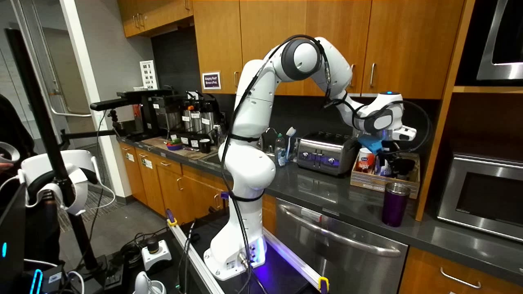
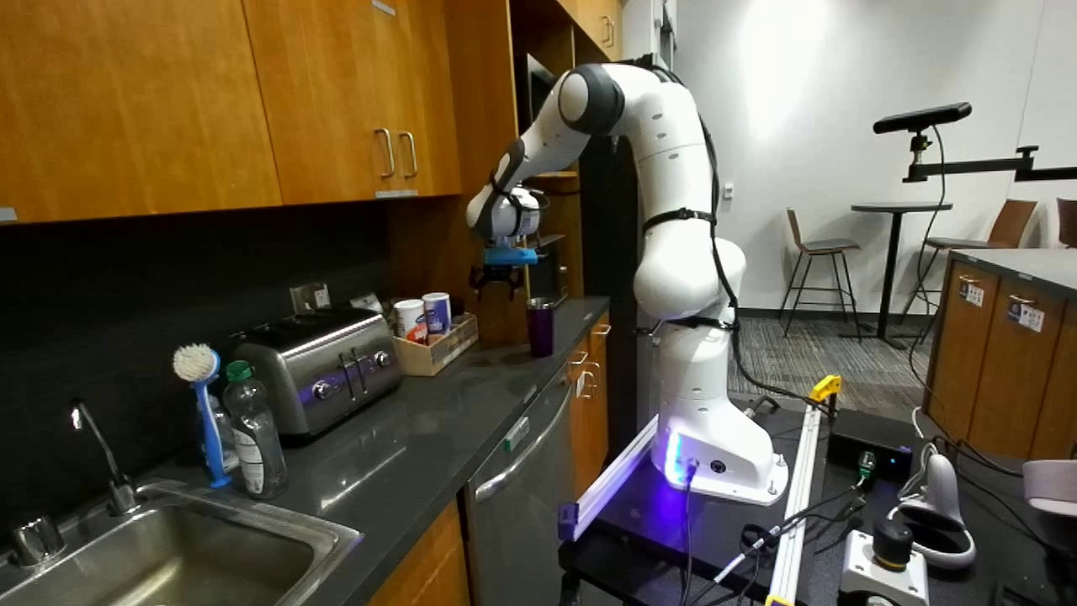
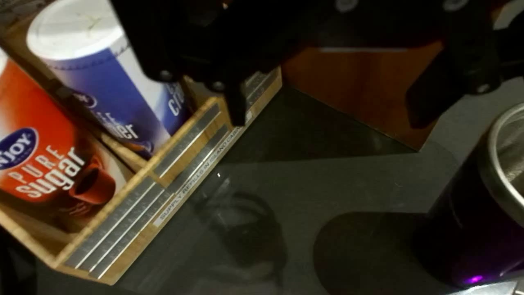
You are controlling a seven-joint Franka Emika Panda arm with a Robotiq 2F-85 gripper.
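My gripper is open above the counter, its dark fingers spread wide with nothing between them. In the wrist view a purple tumbler [image 3: 484, 216] with a steel rim stands at the right, apart from the fingers. Exterior view 1 has the same tumbler [image 1: 395, 205] upright near the counter's front, lower than the gripper. A wooden box [image 3: 189, 164] lies to the left, holding a red sugar canister [image 3: 37, 147] and a blue-and-white creamer canister [image 3: 115, 86]. From the second exterior view, the gripper [image 2: 496, 284] hangs higher than the box [image 2: 449, 344] and tumbler [image 2: 541, 332].
A steel toaster [image 1: 325, 152] is left of the box, with a soap bottle [image 2: 254, 429] and brush [image 2: 210, 404] beyond it near the sink [image 2: 328, 545]. A microwave [image 1: 483, 196] occupies the right side. Counter [image 1: 338, 193] space in front of the toaster is clear.
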